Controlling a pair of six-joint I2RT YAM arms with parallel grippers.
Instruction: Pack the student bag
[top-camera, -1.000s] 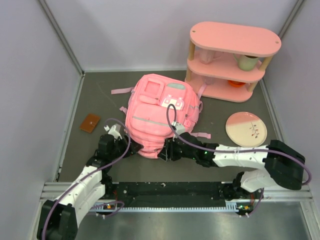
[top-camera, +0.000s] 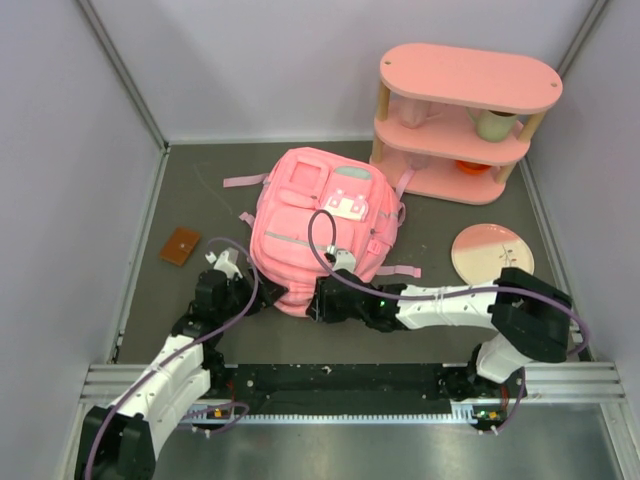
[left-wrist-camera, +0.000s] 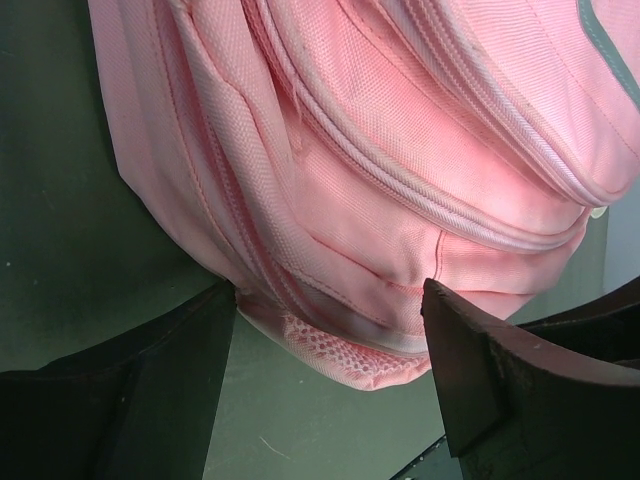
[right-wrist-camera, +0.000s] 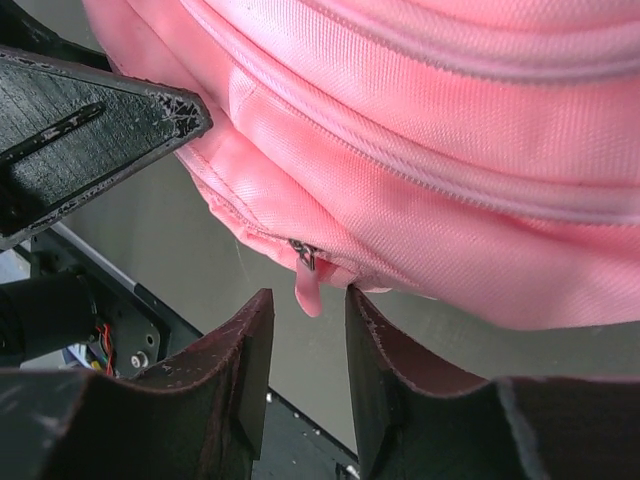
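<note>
The pink bag (top-camera: 320, 215) lies on the dark table, its near end between both grippers. In the left wrist view, a gathered corner of the bag (left-wrist-camera: 350, 345) sits between the widely parted fingers of my left gripper, which touch or nearly touch the fabric. A pink zipper pull (right-wrist-camera: 308, 288) hangs from the bag's edge in the right wrist view. It lies in the gap of my right gripper, whose fingers stand part open on either side of it, apart from it. One finger of the left gripper shows at upper left there.
A pink shelf (top-camera: 470, 80) with a pale green container (top-camera: 494, 125) and an orange bowl (top-camera: 473, 167) stands at the back right. A round plate (top-camera: 490, 255) lies on the right, a brown item (top-camera: 180, 246) on the left. Pink straps (top-camera: 400, 271) stick out beside the bag.
My right gripper has moved left along the bag's near edge, toward the left gripper. The left arm and the bag look unmoved.
</note>
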